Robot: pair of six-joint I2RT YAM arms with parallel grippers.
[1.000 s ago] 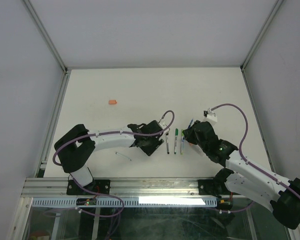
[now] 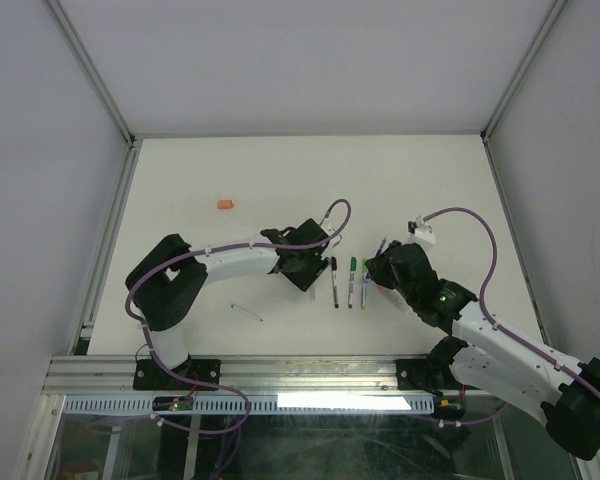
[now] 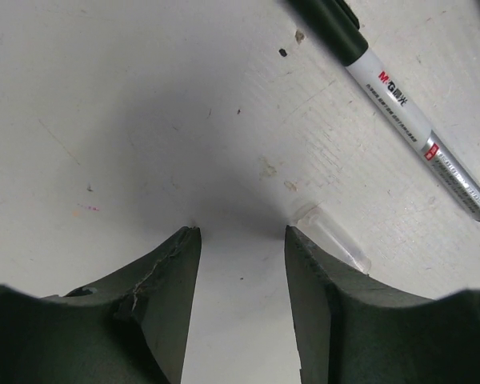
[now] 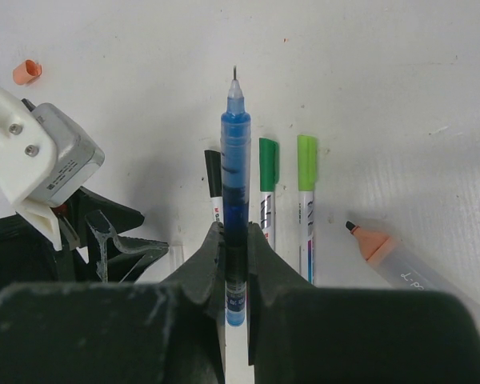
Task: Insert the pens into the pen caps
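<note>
My right gripper is shut on a blue pen (image 4: 235,152), whose bare tip points away from the fingers. A clear pen cap (image 3: 334,238) lies flat on the table, just right of the right-hand fingertip in the left wrist view. Over the table my left gripper stands open, with nothing between its fingers. From above, the same cap (image 2: 313,295) shows just in front of the left hand.
Black (image 4: 214,176), dark green (image 4: 268,164) and light green (image 4: 306,176) markers lie side by side between the arms. An orange-tipped marker (image 4: 376,244) lies to their right. A loose orange cap (image 2: 225,204) is at the back left. The back of the table is otherwise free.
My left arm has shifted a little right and toward the back, so the clear cap now shows in the top view. The right arm holds still with the blue pen.
</note>
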